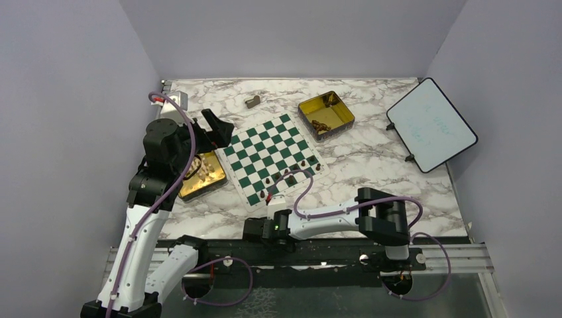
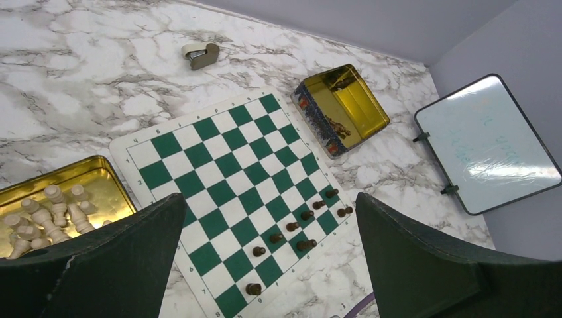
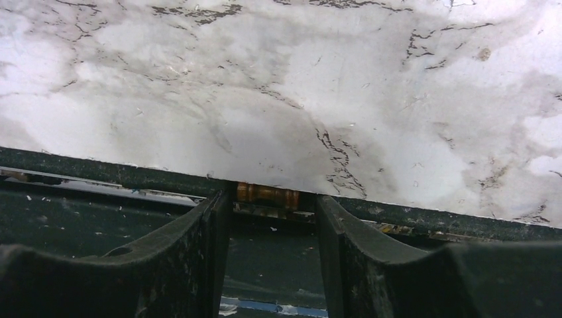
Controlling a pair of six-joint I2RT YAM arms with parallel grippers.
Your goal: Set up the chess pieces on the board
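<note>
The green-and-white chessboard (image 2: 232,172) carries several dark brown pieces (image 2: 291,226) along its near side. Light pieces (image 2: 56,215) crowd a gold tray at its left; a second gold tin (image 2: 354,106) at back right holds a few brown ones. My left gripper is open high above the left tray and board, empty. At the table's front edge, my right gripper is shut on a brown piece (image 3: 265,193) lying sideways between its fingertips, low in the dark gap beside the edge.
A whiteboard (image 1: 431,126) lies at the right. A small grey-brown object (image 1: 253,102) sits behind the board. The marble table is otherwise clear right of the board. A dark rail (image 1: 308,250) runs along the front.
</note>
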